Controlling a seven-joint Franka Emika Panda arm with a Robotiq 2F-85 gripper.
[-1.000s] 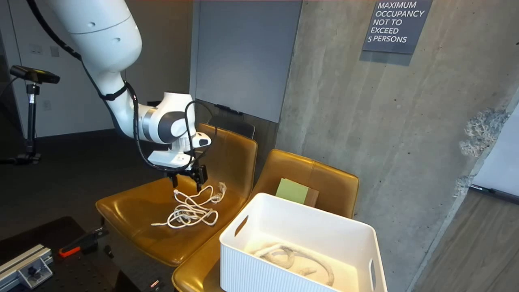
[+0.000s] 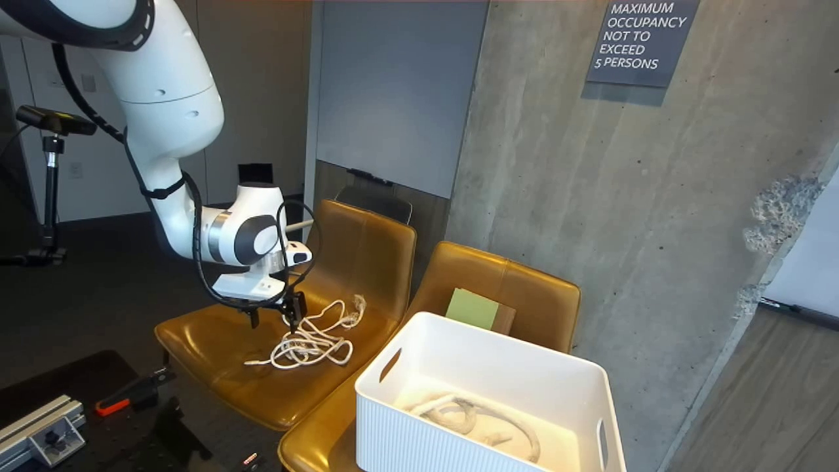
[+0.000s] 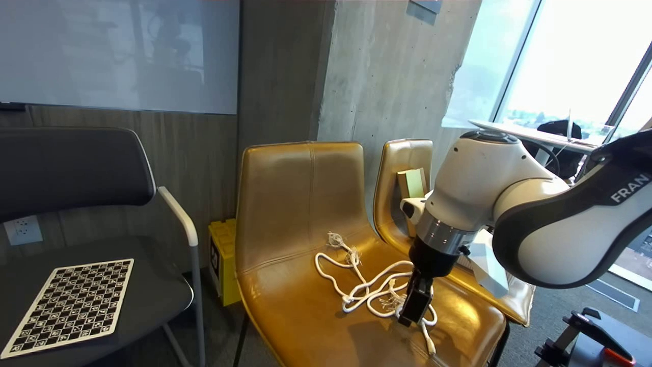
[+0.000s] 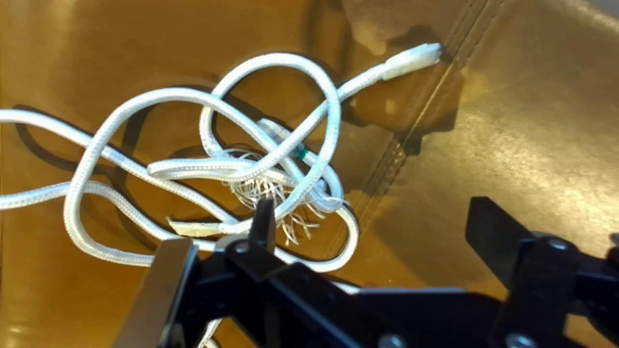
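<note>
A white rope (image 2: pixel 307 345) lies in a loose tangle on the seat of the brown chair (image 3: pixel 293 306). Its loops, frayed strands and taped ends show clearly in the wrist view, where the rope (image 4: pixel 331 124) fills the left and middle. My gripper is open, its fingers wide apart with nothing held between them. One of its fingers (image 4: pixel 264 223) overlaps the edge of the tangle in that view; the other is over bare seat. In exterior view 1 the gripper (image 2: pixel 273 321) hangs low over the seat, at the tangle's left side. Whether a finger touches rope, I cannot tell.
A white bin (image 2: pixel 487 346) holding more pale rope (image 2: pixel 472 417) stands on the second brown chair (image 2: pixel 503 283). A green-and-brown block (image 2: pixel 480 311) leans behind it. At the lower left, a dark table carries a metal rail (image 2: pixel 39 432) and an orange-handled tool (image 2: pixel 130 394).
The arm and gripper have come down and moved left in exterior view 1, closer to the seat. The rope tangle looks unmoved.
</note>
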